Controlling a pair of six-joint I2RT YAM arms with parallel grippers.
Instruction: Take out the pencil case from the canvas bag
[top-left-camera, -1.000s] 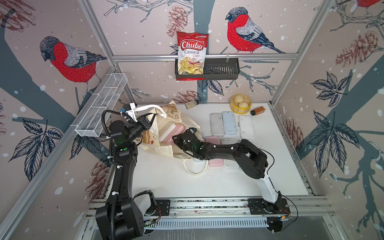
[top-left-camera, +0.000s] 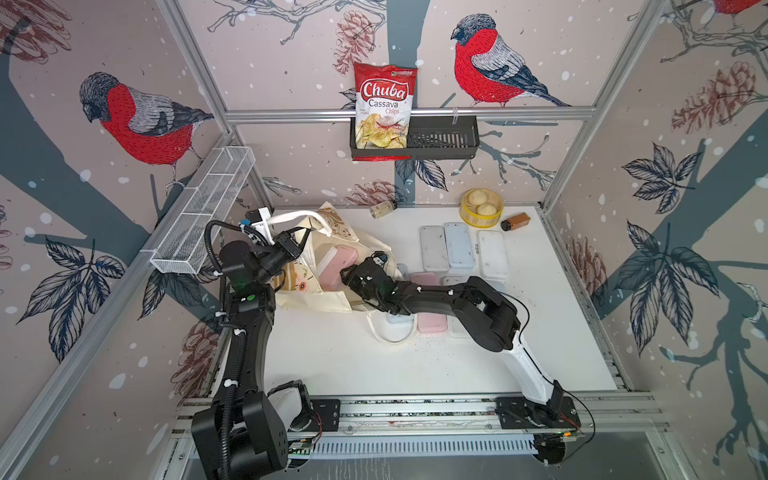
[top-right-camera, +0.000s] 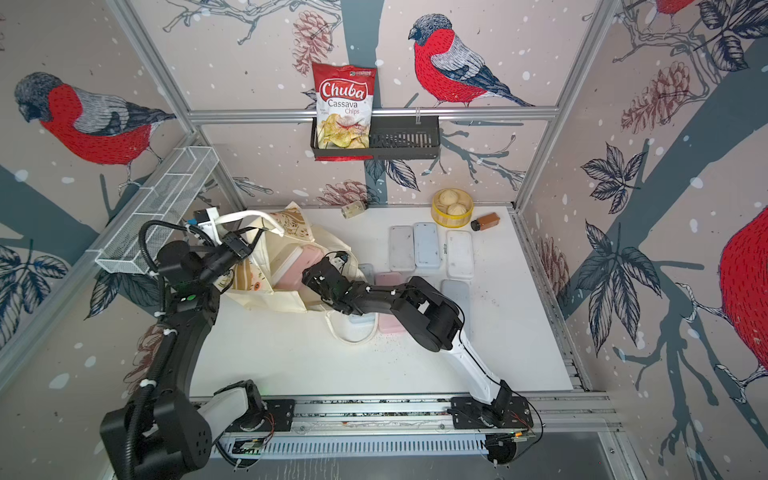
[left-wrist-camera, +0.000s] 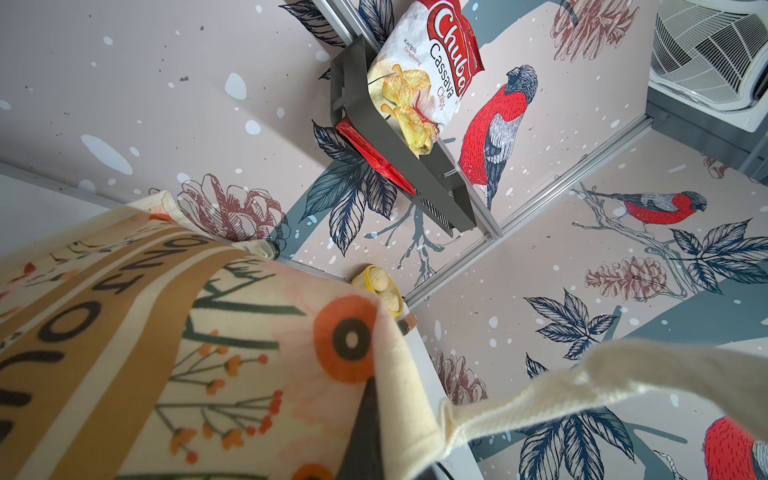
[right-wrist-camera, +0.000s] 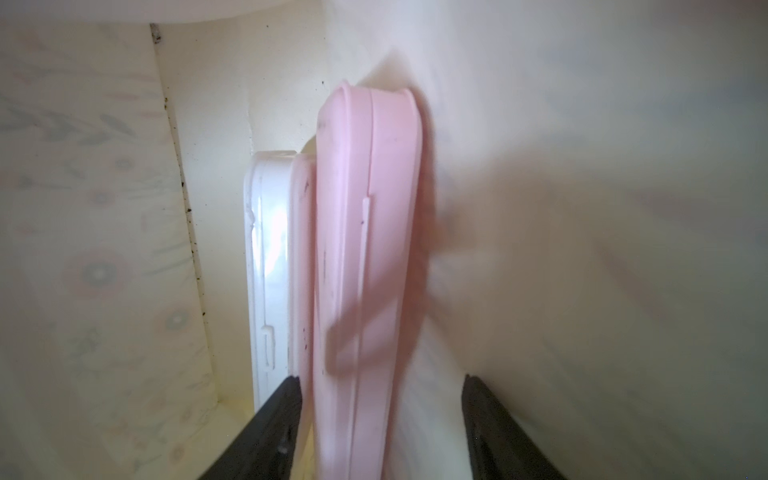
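Observation:
The floral canvas bag (top-left-camera: 308, 296) lies open at the table's left. My left gripper (top-left-camera: 289, 244) is at its upper edge by the white strap; in the left wrist view the bag's cloth hides most of it, and it looks shut on that edge. Inside, a pink pencil case (right-wrist-camera: 368, 240) stands on its long side beside a white case (right-wrist-camera: 272, 272). My right gripper reaches into the bag, open, its fingertips either side of the pink case, with nothing held.
Several flat cases (top-left-camera: 459, 244) lie right of the bag, partly under the right arm. A dumpling steamer (top-left-camera: 481, 206) and small bottles (top-left-camera: 516, 221) stand at the back. A wire basket (top-left-camera: 172, 256) hangs left, a chips shelf (top-left-camera: 440, 140) behind. The table's front is clear.
My right arm's elbow has shifted a little left and toward the back, and its gripper slightly left within the bag. The left arm has hardly moved.

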